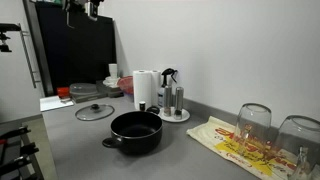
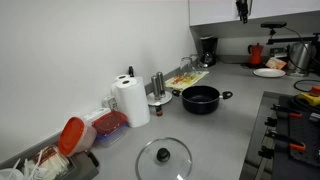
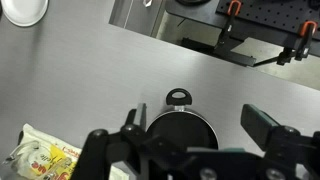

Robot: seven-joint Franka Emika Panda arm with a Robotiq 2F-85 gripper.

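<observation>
A black pot (image 1: 136,132) with two side handles stands uncovered on the grey counter; nothing shows inside it. Its glass lid (image 2: 164,162), with a black knob, lies apart on the counter. High above the counter, my gripper is open, its dark fingers (image 3: 132,132) spread wide with nothing held. From the wrist camera, the pot (image 3: 181,120) appears far below between the fingers, partly covered by the gripper body. Only the gripper's lower end (image 2: 242,12) shows at the top of exterior view 2.
Paper towel rolls (image 2: 132,103) stand near the wall, with metal mills (image 1: 179,99) and a spray bottle beside them. Glass jars (image 1: 253,122) rest on a yellow printed cloth (image 1: 225,140). Red tubs (image 2: 76,133) sit at one end. Counter in front of the pot is clear.
</observation>
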